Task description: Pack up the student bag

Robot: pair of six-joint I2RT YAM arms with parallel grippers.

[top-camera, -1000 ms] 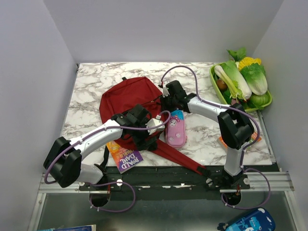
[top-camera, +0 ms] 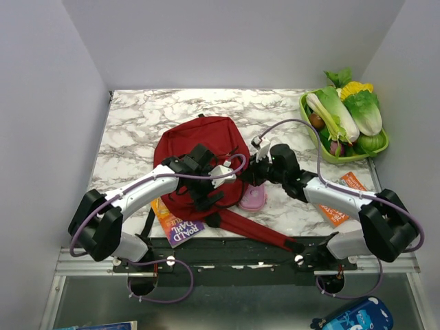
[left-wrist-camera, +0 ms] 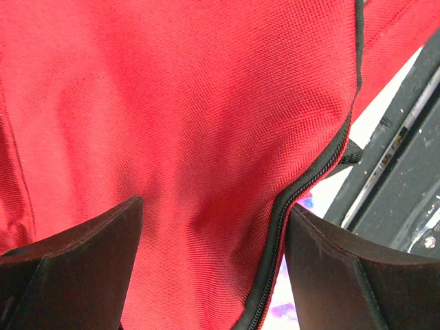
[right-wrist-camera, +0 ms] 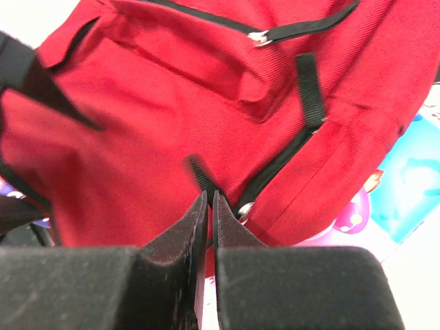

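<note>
The red bag (top-camera: 189, 134) lies on the marble table, its black-zipped mouth (top-camera: 185, 199) toward the front. In the left wrist view, my left gripper has its fingers spread apart over the red cloth, the right finger against the black zipper edge (left-wrist-camera: 271, 254). My right gripper (top-camera: 251, 172) is at the bag's right edge. In the right wrist view its fingertips are close together beside a metal zipper slider (right-wrist-camera: 244, 210). A blurred black tab (right-wrist-camera: 199, 172) reaches out past these tips; whether they grip it is unclear.
A pink pencil case (top-camera: 254, 199) lies partly under the bag's right side. The Roald Dahl book (top-camera: 180, 230) sits at the front left and an orange book (top-camera: 344, 199) at the right. A vegetable basket (top-camera: 307, 113) stands back right. A blue pouch (top-camera: 361, 315) is at the bottom right.
My right gripper has moved right and toward the front. The bag's right side has shifted the same way, covering more of the pencil case. The left arm has scarcely moved.
</note>
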